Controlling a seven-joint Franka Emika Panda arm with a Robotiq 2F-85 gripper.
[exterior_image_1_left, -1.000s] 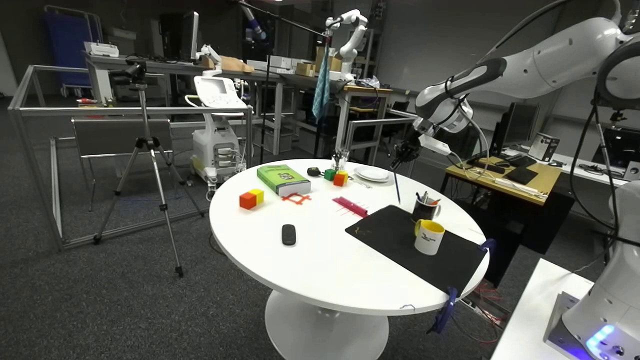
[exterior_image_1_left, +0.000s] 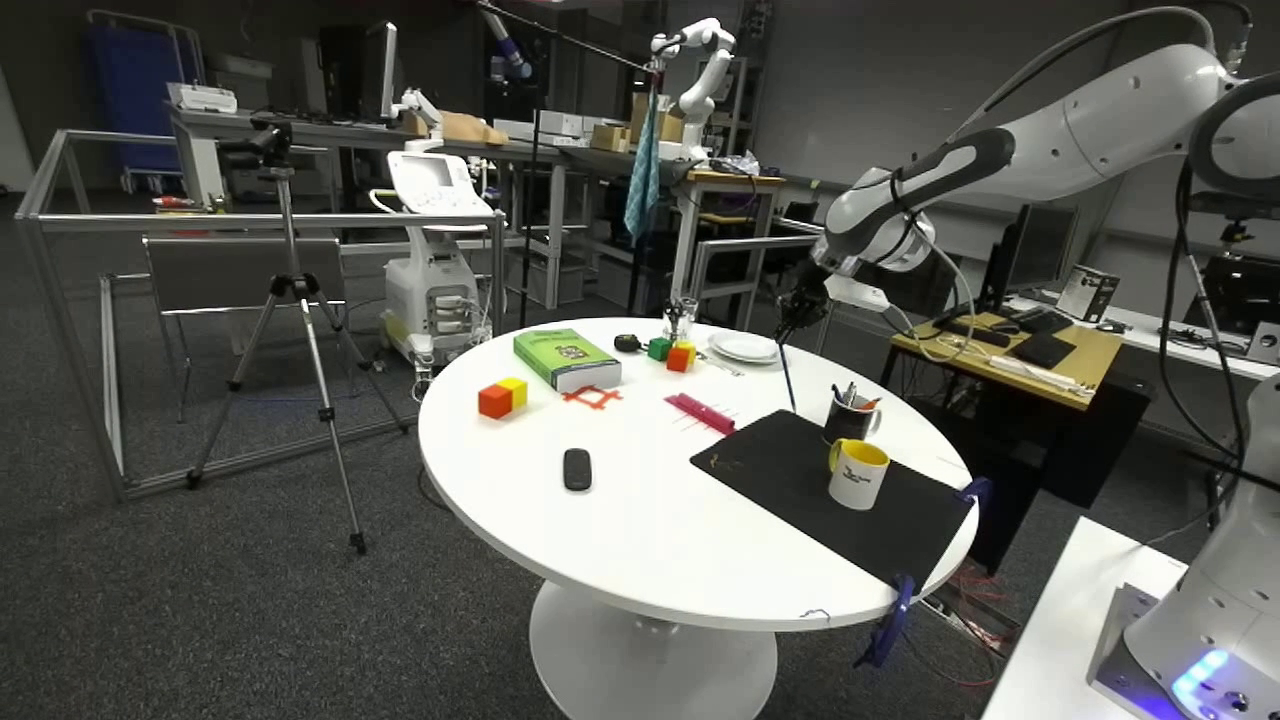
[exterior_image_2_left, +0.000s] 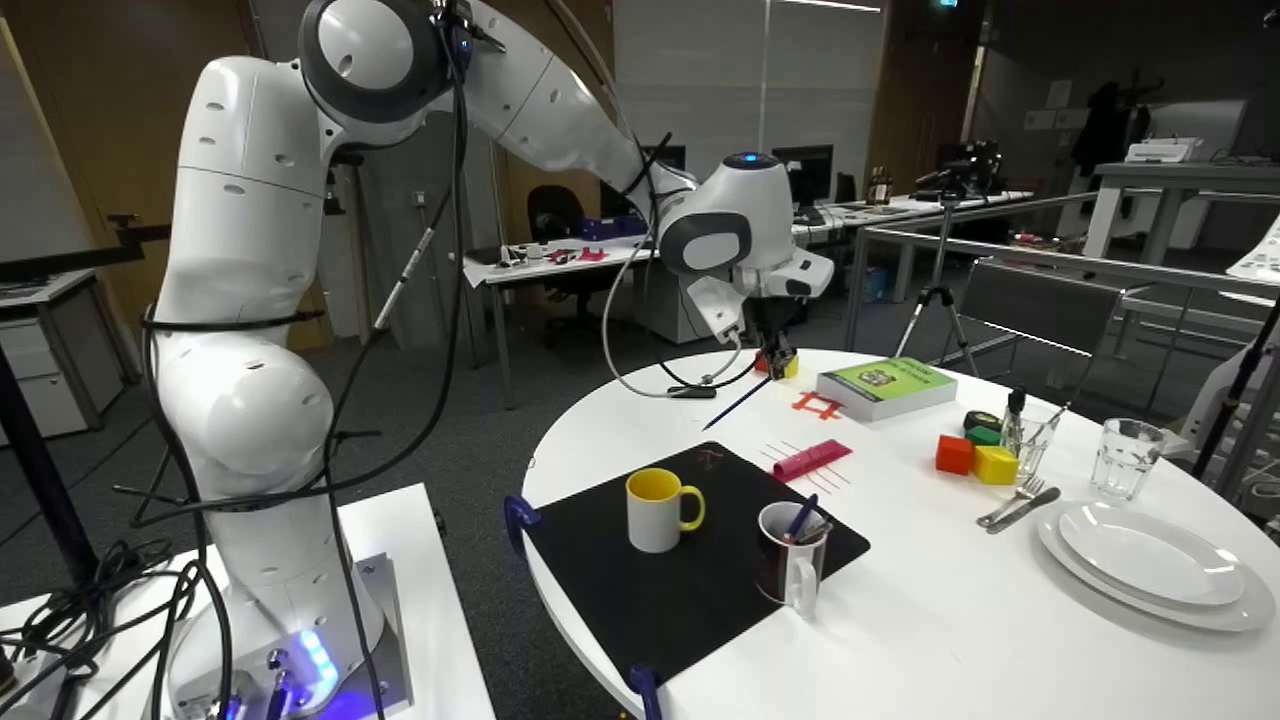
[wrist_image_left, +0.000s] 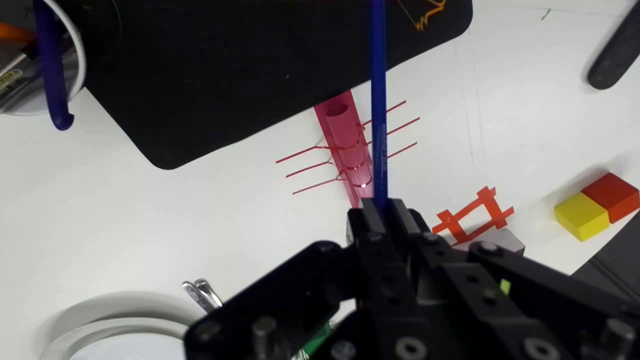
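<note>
A thin dark blue rod (wrist_image_left: 378, 108), like a pen or straw, is pinched at one end by my gripper, which is shut on it. In the second exterior view the rod (exterior_image_2_left: 737, 403) slants down from the gripper (exterior_image_2_left: 777, 360), above the table. Beyond it in the wrist view lies a pink tube holder (wrist_image_left: 345, 135) with thin red wires sticking out sideways. The dark mug (exterior_image_2_left: 789, 558) with pens in it stands upright at the mat's edge. A white mug with yellow inside (exterior_image_2_left: 657, 510) stands on the black mat (exterior_image_2_left: 624, 600).
Plates (exterior_image_2_left: 1152, 564), cutlery (exterior_image_2_left: 1017, 504), a glass (exterior_image_2_left: 1125, 456) and coloured blocks (exterior_image_2_left: 974, 458) occupy one side of the round table. A green book (exterior_image_1_left: 566, 360), an orange frame (exterior_image_1_left: 593, 396), two joined blocks (exterior_image_1_left: 503, 397) and a dark oblong device (exterior_image_1_left: 577, 469) lie elsewhere. White surface between them is bare.
Seen from the first exterior view, my gripper and the rod have shifted slightly left. The objects on the table have stayed put.
</note>
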